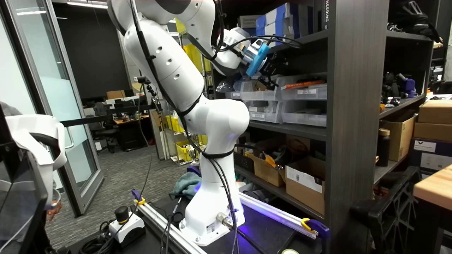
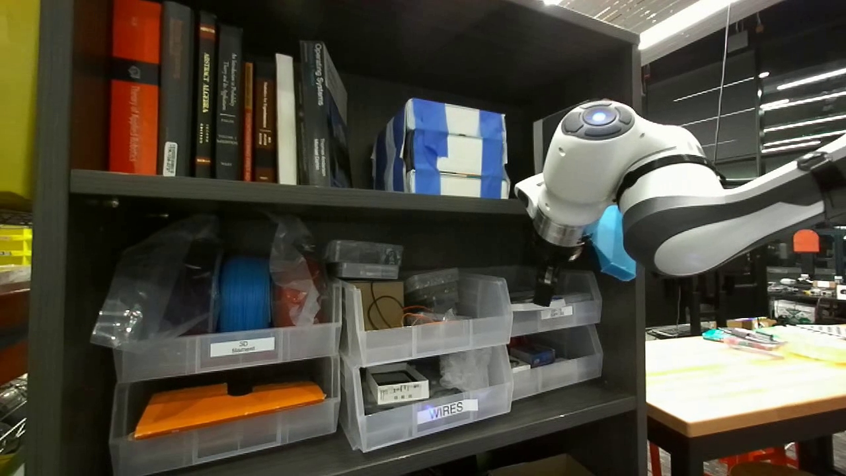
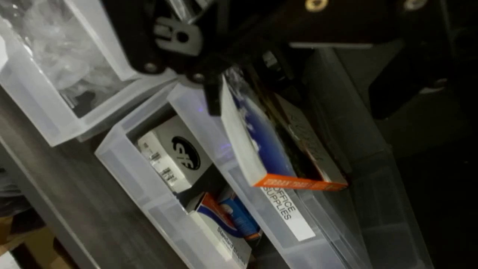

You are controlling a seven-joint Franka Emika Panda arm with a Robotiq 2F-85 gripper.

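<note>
My gripper is open above the upper bin labelled "OFFICE SUPPLIES" (image 3: 309, 231) in the wrist view. A book with an orange spine (image 3: 300, 181) and white page edges lies tilted in that bin, its lower end above the label. One black fingertip (image 3: 213, 101) hangs close beside the page edge; I cannot tell whether it touches. The other finger (image 3: 381, 96) is well off to the right, in shadow. Exterior view 1 shows the gripper (image 1: 267, 81) in front of the shelf bins, with the orange edge of the book (image 1: 303, 84) to its right.
Below sits another bin with a white box (image 3: 172, 154) and a staples box (image 3: 219, 237). The WIRES bin (image 2: 492, 408) stands to the left. The upper shelf board (image 2: 277, 193) runs above the bins, and a side panel (image 1: 356, 127) closes the shelf's right side.
</note>
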